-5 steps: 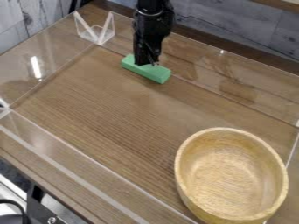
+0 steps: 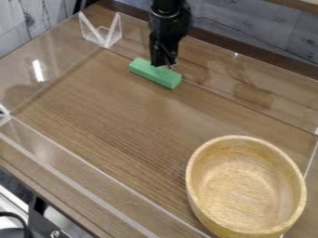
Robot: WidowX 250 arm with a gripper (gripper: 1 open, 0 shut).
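A green rectangular block lies on the wooden counter in the upper middle. My black gripper hangs from the top centre, just over the back of the block. It looks shut, with nothing visible between its fingers; whether it touches the block is unclear.
A large beige round bowl sits at the front right. A clear plastic V-shaped piece stands at the back left. A tiled wall runs behind the counter. The middle and back right of the counter are clear.
My gripper has shifted slightly, rising a little and moving to the right relative to the block. The block looks nearly still.
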